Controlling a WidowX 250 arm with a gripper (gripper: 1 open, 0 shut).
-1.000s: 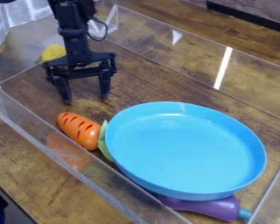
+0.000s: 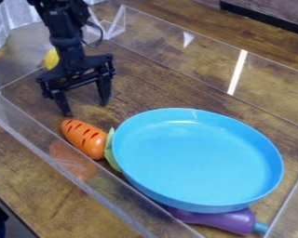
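My black gripper (image 2: 81,95) hangs low over the wooden tray floor at the upper left, its fingers apart with nothing seen between them. A yellow object (image 2: 49,58) sits behind it, partly hidden. An orange toy carrot (image 2: 85,137) lies in front of me, left of a large blue plate (image 2: 197,160). A purple toy eggplant (image 2: 218,221) lies below the plate, partly hidden by it.
Clear plastic walls (image 2: 27,130) edge the area. The carrot's pale green leafy top is partly hidden by the plate. The wooden floor behind the plate is clear.
My gripper has shifted slightly to the left. The carrot, plate and eggplant stay where they were.
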